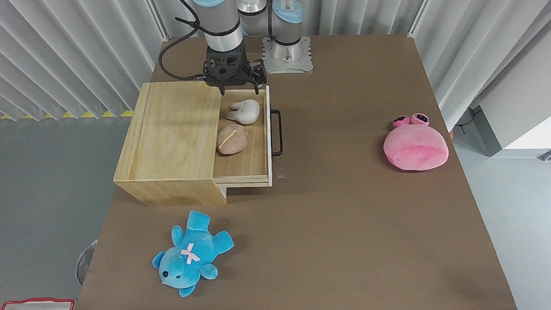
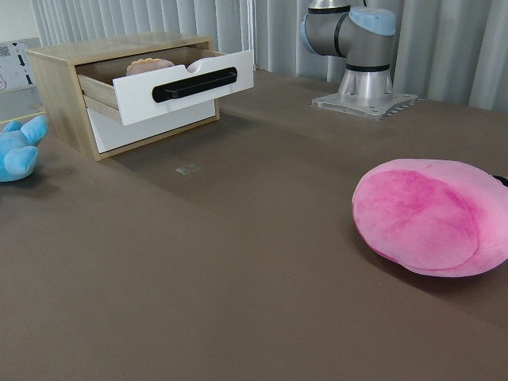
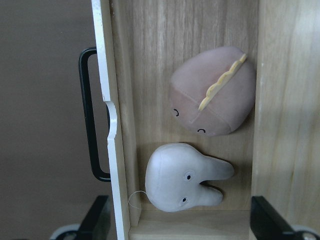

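Note:
My gripper (image 1: pixel 239 88) hangs above the back end of an open drawer (image 1: pixel 242 165) in a wooden cabinet (image 1: pixel 165 134); in the wrist view its fingers stand wide apart with nothing between them. In the drawer lie a white tooth-shaped plush (image 3: pixel 175 177), nearer the gripper, and a pinkish-brown round plush (image 3: pixel 212 90) with a cream wavy strip. The drawer's black handle (image 1: pixel 279 133) is on the side facing right in the front view. In the left view the tooth plush is mostly hidden by the white drawer front (image 2: pixel 182 103).
A blue bear plush (image 1: pixel 191 258) lies on the table in front of the cabinet. A pink plush (image 1: pixel 416 147) with eyes on top sits at the right. The table's middle and front right are clear. The robot's base (image 1: pixel 286 59) is at the back.

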